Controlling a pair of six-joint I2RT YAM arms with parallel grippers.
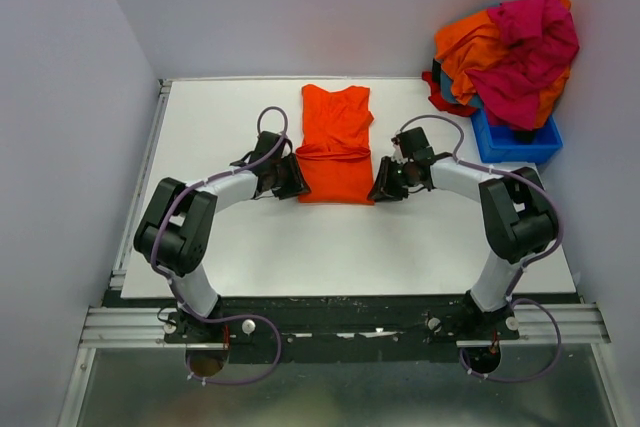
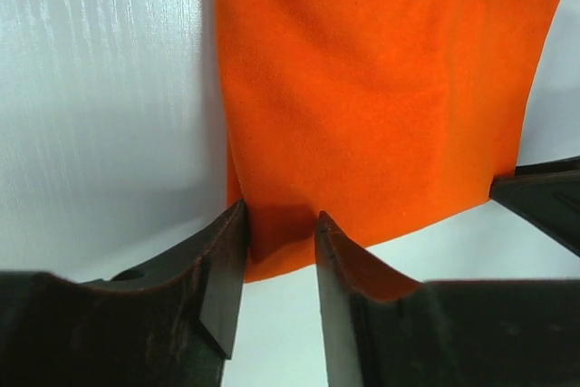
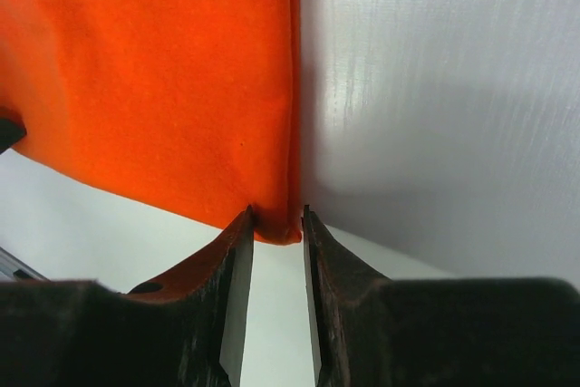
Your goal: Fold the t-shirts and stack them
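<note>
An orange t-shirt (image 1: 336, 127) lies partly folded on the white table, its upper part at the back and a smooth panel in front. My left gripper (image 1: 303, 193) is at the panel's front left corner. In the left wrist view, its fingers (image 2: 237, 251) stand part open, with the shirt's corner in the gap. My right gripper (image 1: 372, 196) is at the front right corner. The right wrist view shows the right gripper's fingers (image 3: 237, 256) part open around that corner, with cloth visible in the gap. Neither pair is closed tightly on the cloth.
At the back right stands a blue bin (image 1: 520, 149), heaped with orange and pink clothes (image 1: 520, 57). The table (image 1: 330, 252) is clear in front of the shirt and along its left side.
</note>
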